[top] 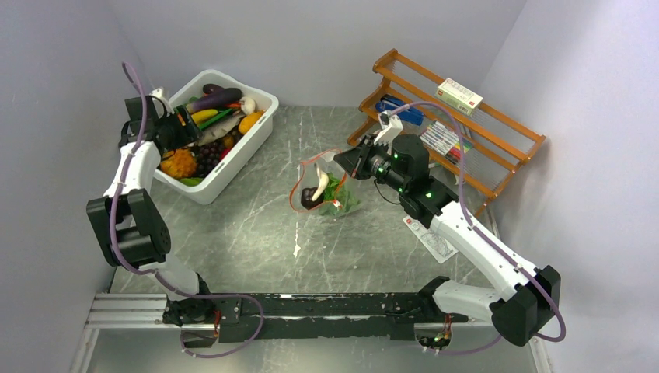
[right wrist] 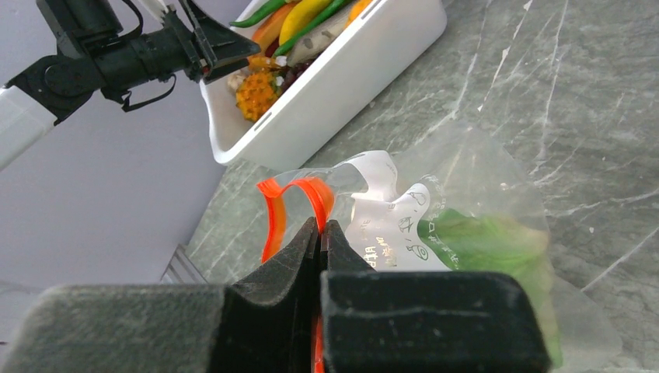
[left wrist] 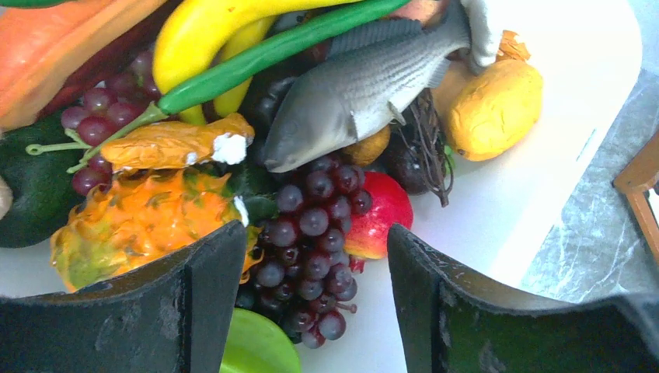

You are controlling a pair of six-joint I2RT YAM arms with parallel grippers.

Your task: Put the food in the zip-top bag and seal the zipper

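Observation:
My left gripper is open over the white bin [top: 233,175] of food, above dark grapes [left wrist: 315,221], a red pomegranate [left wrist: 381,206] and an orange spiky melon [left wrist: 136,229], with nothing between its fingers. A fish [left wrist: 334,109], yellow mango [left wrist: 497,109] and bananas [left wrist: 194,31] lie beyond. The zip top bag [top: 342,198] stands mid-table, holding a dark item [top: 309,199], a pale long item [top: 319,183] and green leaves [top: 334,188]. My right gripper is shut on the bag's orange zipper edge [right wrist: 276,217], holding it up.
A wooden rack [top: 497,151] with boxes and markers stands at the back right. A printed card [top: 431,239] lies at the right. The table between bin and bag, and in front of them, is clear.

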